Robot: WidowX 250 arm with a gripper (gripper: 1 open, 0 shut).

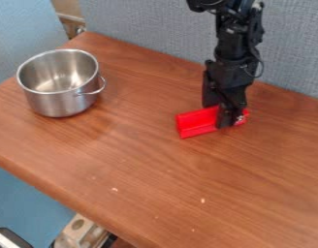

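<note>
A red block [198, 123] lies on the wooden table, right of centre. My black gripper [229, 114] is down at its right part, over and around it; whether the fingers are shut on it or open is hard to tell, as the dark arm hides them. A steel pot [58, 89] with side handles stands at the left.
The wooden table [162, 194] has free room across the front and middle. Grey padded walls [148, 34] bound the back and left. A blue surface lies below the table's left edge.
</note>
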